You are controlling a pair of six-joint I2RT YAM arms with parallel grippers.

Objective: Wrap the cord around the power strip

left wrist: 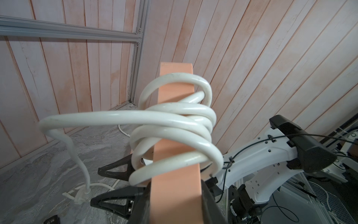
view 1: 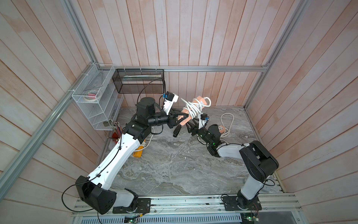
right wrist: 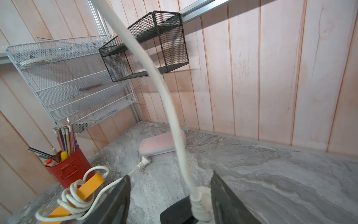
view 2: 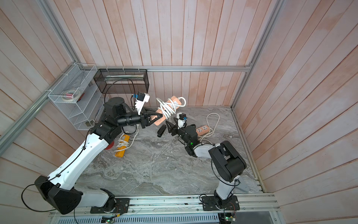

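A peach power strip [left wrist: 175,197] is held up in the air at a slant, one end between the fingers of my left gripper [view 1: 182,116], which is shut on it. Several loops of white cord [left wrist: 179,132] go around its middle, loose and crossing one another. The cord's free end hangs down, with the white plug [right wrist: 201,203] at its tip. My right gripper is open just below the strip; in the right wrist view the plug shows between its fingers, and whether they touch it I cannot tell.
On the table at right lies another peach strip [view 2: 202,130] with its cord. A yellow strip [view 2: 122,145] wound in white cord lies at left, by a red pencil cup [right wrist: 70,168]. A black object [view 2: 161,130] sits mid-table. The front middle is clear.
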